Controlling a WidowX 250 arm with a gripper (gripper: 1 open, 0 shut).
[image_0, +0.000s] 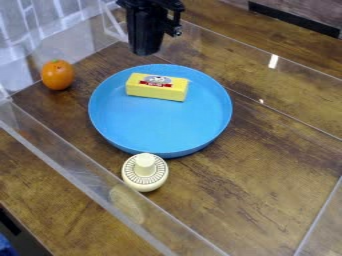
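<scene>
My black gripper (147, 30) is at the top of the view, above and behind a blue plate (160, 130). A yellow block (156, 92) with a red and white label lies on the back part of the plate, below the gripper and apart from it. Whether the fingers are open or shut is not clear from this view.
An orange fruit (58, 74) sits left of the plate, near a clear wall. A cream ridged knob-like object (144, 172) stands in front of the plate. The wooden surface (254, 195) is clear to the right, with clear edging around it.
</scene>
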